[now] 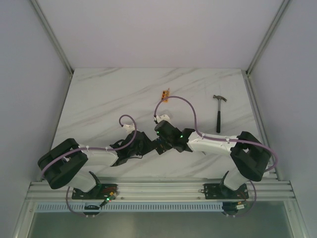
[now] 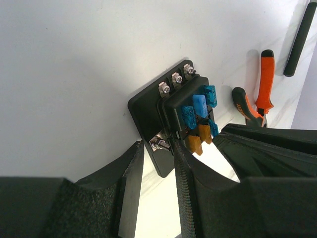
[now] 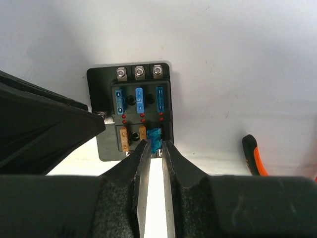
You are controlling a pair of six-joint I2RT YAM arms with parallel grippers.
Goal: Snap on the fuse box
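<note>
The black fuse box [image 3: 101, 82] lies on the marble table, with blue and orange fuses and three screw terminals along one edge. My left gripper has its fingertips at the metal post on the box's side; its fingers are narrowly parted, and whether it holds the post I cannot tell. My right gripper is at the box's lower edge, tips around the loose-angled blue fuse [image 3: 153, 136]; whether they grip it I cannot tell. In the top view both arms mostly hide the box [image 1: 161, 148].
Orange-handled tools [image 2: 265, 74] lie beside the box. A hammer [image 1: 218, 116] lies at the right of the table, and a small orange tool [image 1: 165, 94] at the back centre. The back left of the table is clear.
</note>
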